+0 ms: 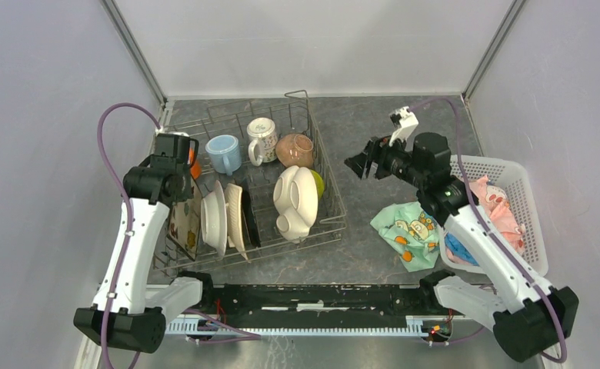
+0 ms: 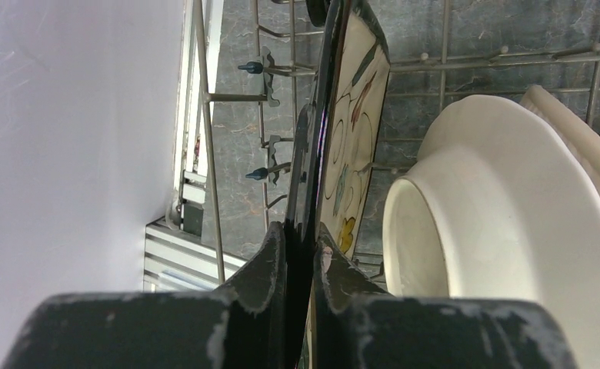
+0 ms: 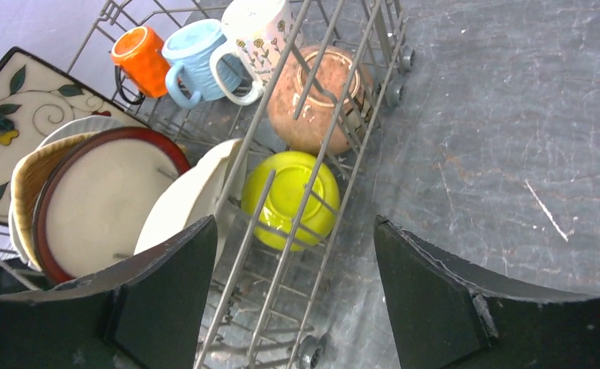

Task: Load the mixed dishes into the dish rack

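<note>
The dish rack (image 1: 331, 219) holds a blue mug (image 1: 222, 150), a floral mug (image 1: 266, 138), an orange mug (image 3: 139, 58), a brown bowl (image 3: 316, 115), a yellow-green bowl (image 3: 289, 196), upright plates (image 3: 105, 204) and white dishes (image 1: 305, 200). At the rack's left, my left gripper is shut on a square patterned plate (image 2: 351, 131), which stands on edge in the rack. My right gripper is open over the rack's right side, with nothing between its fingers.
A white basket (image 1: 535, 231) with pink and blue cloths stands at the right. A green cloth (image 1: 405, 234) lies beside it. The grey surface right of the rack is otherwise clear.
</note>
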